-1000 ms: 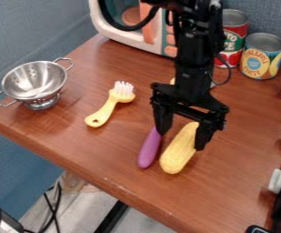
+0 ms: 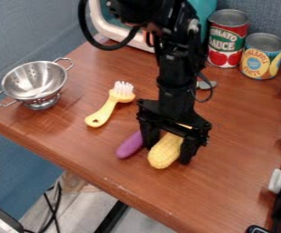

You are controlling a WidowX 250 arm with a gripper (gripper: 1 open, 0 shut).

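Note:
My black gripper (image 2: 169, 136) is lowered over a yellow corn cob (image 2: 165, 153) on the wooden table, its fingers around the corn; whether they are closed on it cannot be seen clearly. A purple eggplant (image 2: 129, 145) lies just left of the corn, partly hidden behind the gripper.
A colander (image 2: 35, 82) and a yellow brush (image 2: 105, 109) lie on the left of the table (image 2: 130, 191). Cans (image 2: 226, 38) stand at the back right. A black appliance with white knobs lines the right edge.
My gripper has moved down onto the corn, and the visible part of the eggplant now sits slightly higher in the view.

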